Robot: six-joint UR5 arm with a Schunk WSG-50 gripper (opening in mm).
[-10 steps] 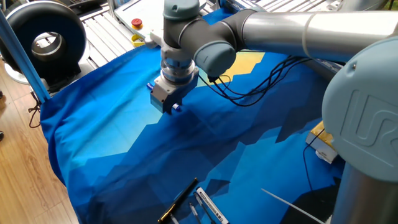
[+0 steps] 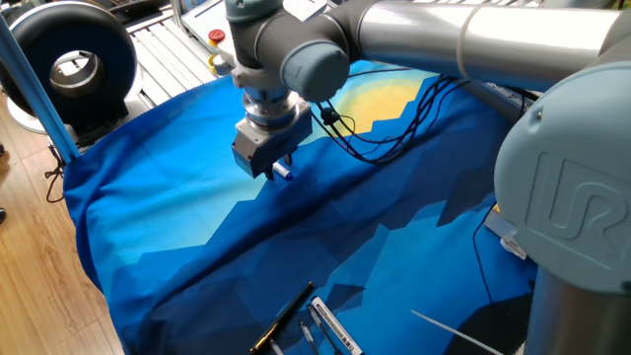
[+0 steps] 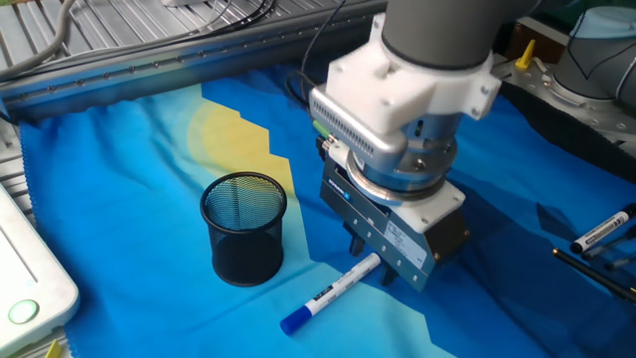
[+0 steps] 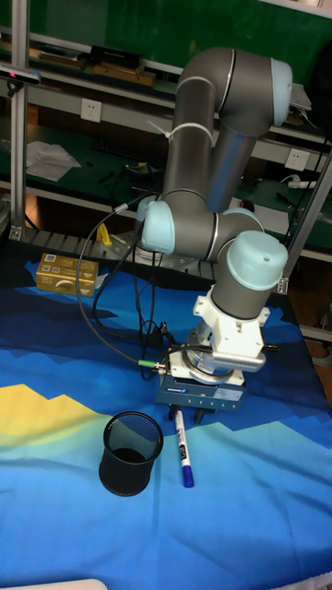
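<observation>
A white marker with a blue cap (image 3: pixel 334 290) slants under my gripper, its plain end at the gap between the fingers and its cap pointing away. My gripper (image 3: pixel 372 261) points down with its two short black fingers apart; in exterior view 3 the marker (image 4: pixel 183 451) shows between the gripper's fingers (image 4: pixel 198 417), narrower than the gap. Only a short piece of the marker (image 2: pixel 283 171) shows beside the gripper (image 2: pixel 279 168) in exterior view 1. Whether it touches the cloth is hard to tell. A black mesh cup (image 3: pixel 244 261) stands upright beside the marker, apart from it.
More pens and a marker (image 2: pixel 335 325) lie near the cloth's other edge. A yellow box (image 4: pixel 66 275) sits at the back left in exterior view 3. Cables (image 2: pixel 399 138) hang beside the arm. Open blue cloth (image 3: pixel 129 249) surrounds the cup.
My gripper shifted left in exterior view 1. The marker's blue left end, visible earlier, is now hidden behind the gripper; some white body shows at its right.
</observation>
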